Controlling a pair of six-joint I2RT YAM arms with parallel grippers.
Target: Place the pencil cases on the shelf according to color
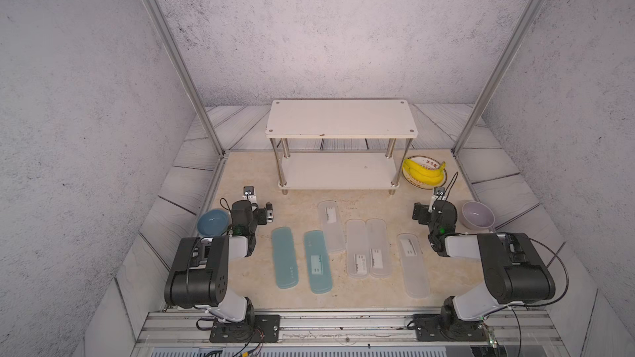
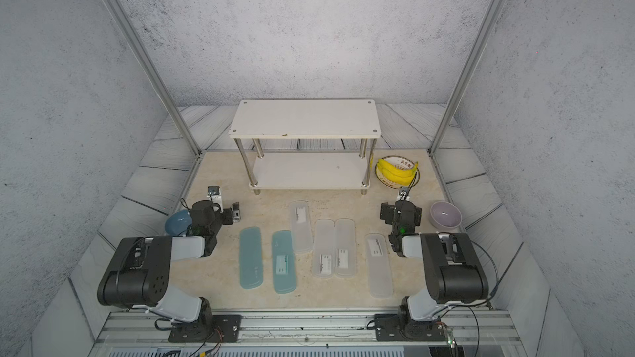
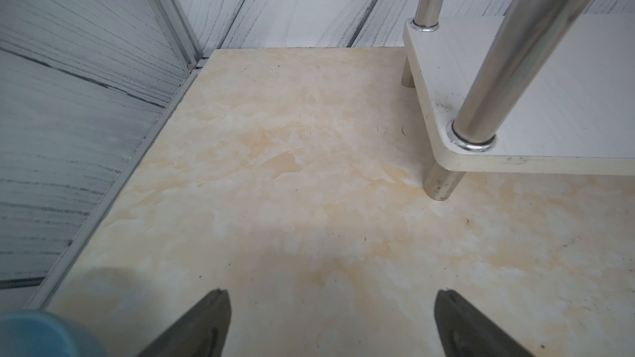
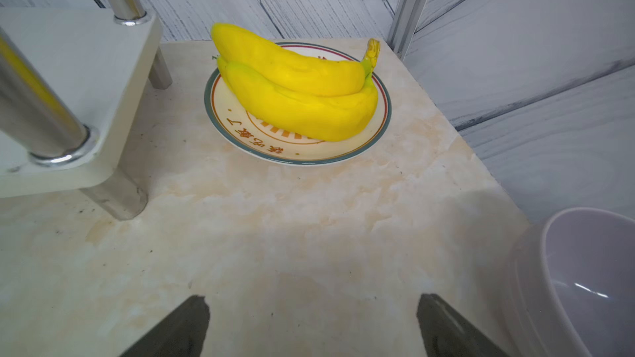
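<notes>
Two teal pencil cases, the left one (image 1: 284, 256) and one with a label (image 1: 317, 249), lie on the front table. To their right are several translucent whitish cases: one farther back (image 1: 332, 231), a side-by-side pair (image 1: 357, 241) and one at right (image 1: 414, 277). The white two-tier shelf (image 1: 340, 115) stands empty behind them. My left gripper is open over bare table at the left, facing the shelf's left end. My right gripper is open with nothing between its fingers, facing the banana plate and the shelf's right end.
A plate (image 4: 231, 119) of bananas (image 4: 297, 112) sits right of the shelf. A blue bowl (image 1: 213, 223) is beside my left arm, a lilac bowl (image 1: 477, 215) beside my right. Bare table lies between the cases and shelf.
</notes>
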